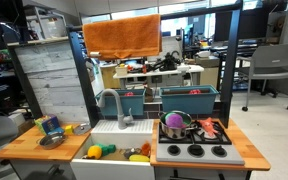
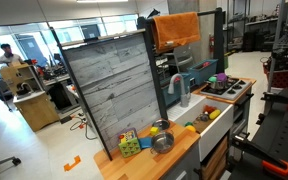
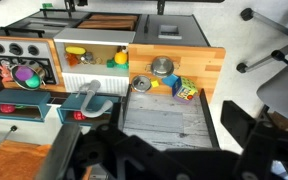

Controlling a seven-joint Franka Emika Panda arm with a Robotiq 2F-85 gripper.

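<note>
My gripper shows at the bottom of the wrist view, its dark fingers wide apart with nothing between them. It hangs high above the toy kitchen. On the left wooden counter (image 1: 26, 148) sit a metal pan (image 1: 50, 142), a metal bowl (image 3: 140, 83) and a colourful box (image 3: 185, 88). Yellow, green and orange toys lie in the white sink (image 1: 99, 166) below the grey faucet (image 3: 97, 86). A pot (image 1: 174, 131) with a purple item (image 1: 177, 120) stands on the stove (image 1: 197, 148), with a pinkish-red item (image 1: 208, 128) beside it.
An orange towel (image 1: 124, 37) hangs from the top rail. Teal baskets (image 1: 189, 101) hang behind the stove. A grey wood-look panel (image 2: 116, 87) rises behind the left counter. The wooden strip (image 1: 242, 150) at the stove's right is bare.
</note>
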